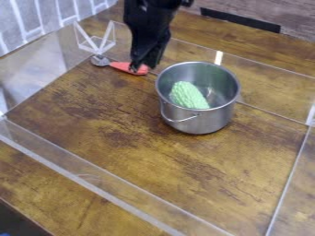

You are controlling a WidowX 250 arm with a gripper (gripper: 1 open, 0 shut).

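Observation:
My black gripper (143,63) hangs over the back left of the table, just above a red-handled utensil (123,67) with a metal end at its left. Its fingers look close together, shut, with nothing visible between them. A steel pot (212,115) stands right of the gripper, holding a pale green, bumpy cabbage-like object (187,95).
A wire stand (96,41) is at the back left, near a white slatted edge. Clear strips cross the wooden table (123,157), whose front and right are clear.

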